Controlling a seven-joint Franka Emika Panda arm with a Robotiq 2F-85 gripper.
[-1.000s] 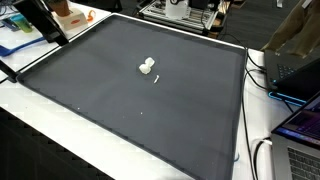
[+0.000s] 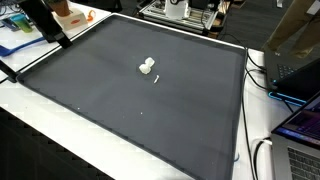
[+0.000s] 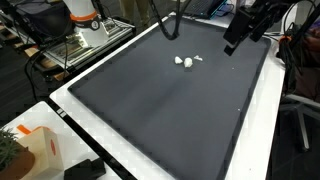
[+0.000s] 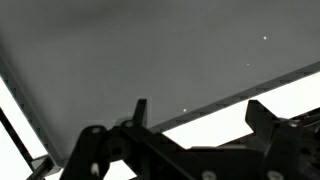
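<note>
Two small white rounded pieces [image 2: 147,66] lie close together on the dark grey board, towards its far side. They show again in exterior view 2 as a white cluster [image 3: 184,62], with a tiny white bit [image 3: 198,58] just beside it. My gripper is open and empty, its two black fingers wide apart over bare board near an edge. In exterior view 2 the black gripper [image 3: 242,42] hangs above the board's right side, well apart from the white pieces. Neither piece appears in the wrist view.
The dark board [image 2: 180,110] is mostly bare, with a white table edge [image 2: 100,130] around it. A laptop [image 2: 298,100] stands at the right with cables beside the board. An orange-and-white item [image 3: 40,150] and a plant pot sit at the near left in exterior view 2.
</note>
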